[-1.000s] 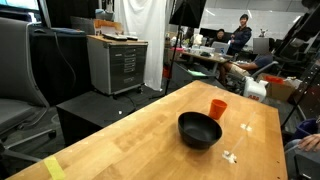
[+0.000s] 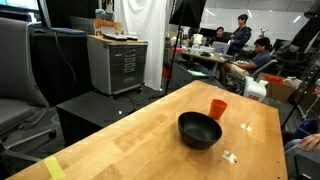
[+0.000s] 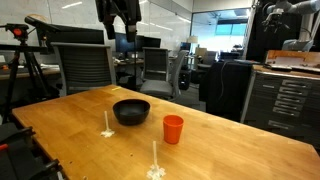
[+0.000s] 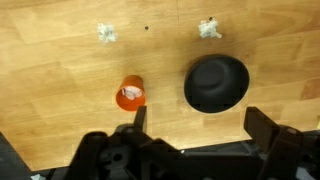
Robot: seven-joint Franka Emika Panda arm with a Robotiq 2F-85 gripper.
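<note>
A black bowl (image 2: 199, 130) stands upright on the wooden table, and in the wrist view the bowl (image 4: 216, 83) looks empty. Beside it, clear of its rim, is an orange-red cup (image 3: 173, 129); from above, the cup (image 4: 130, 93) shows something pale inside. Two small white pieces lie on the tabletop, one (image 4: 107, 33) on the cup's side and one (image 4: 209, 28) on the bowl's side. My gripper is open, high over the table, its fingers wide apart and nothing between them. In exterior view 2 the dark gripper hangs at the top left.
Bare wood covers much of the table (image 3: 240, 150), especially right of the cup in exterior view 2. Office chairs (image 2: 22, 100) and a grey drawer cabinet (image 2: 122, 68) stand beyond the table. People (image 2: 240, 35) are in the background.
The dark arm at the upper right of exterior view 1 has shifted toward the right edge. Bowl and cup stay where they were.
</note>
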